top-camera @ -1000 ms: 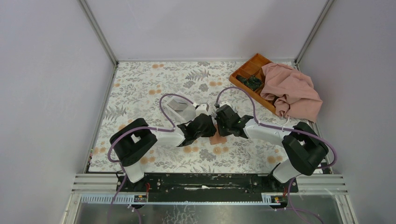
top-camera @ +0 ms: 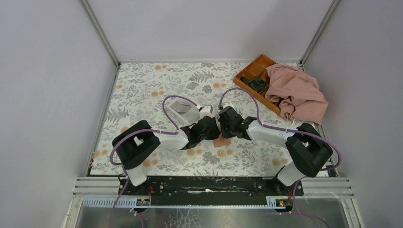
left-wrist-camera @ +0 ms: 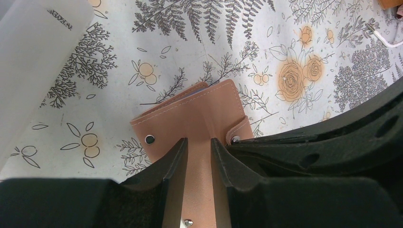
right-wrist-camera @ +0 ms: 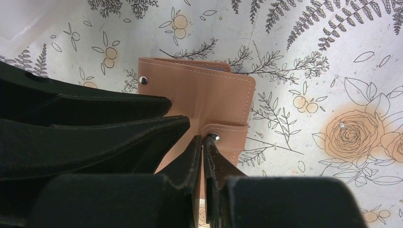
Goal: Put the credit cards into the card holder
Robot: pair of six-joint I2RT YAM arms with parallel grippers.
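Observation:
A tan leather card holder (left-wrist-camera: 199,114) with white stitching and metal snaps lies on the patterned table, and its lower end shows below the arms in the top view. At its top opening, a thin bluish edge (right-wrist-camera: 216,68) peeks out between the leather layers; whether it is a card I cannot tell. My left gripper is part open over the holder, bare leather showing between its fingertips. My right gripper is shut at the snap strap (right-wrist-camera: 228,135), with the strap's end at its fingertips. No loose cards are clearly visible.
A white translucent container (top-camera: 184,110) stands just behind the left arm. At the back right, a wooden tray (top-camera: 249,71) holds a dark green item (top-camera: 256,83) and a pink cloth (top-camera: 297,92). My two grippers are very close together. The table's back left is free.
The right arm has shifted very slightly over the last second. The left arm, the card holder and the tray look unchanged.

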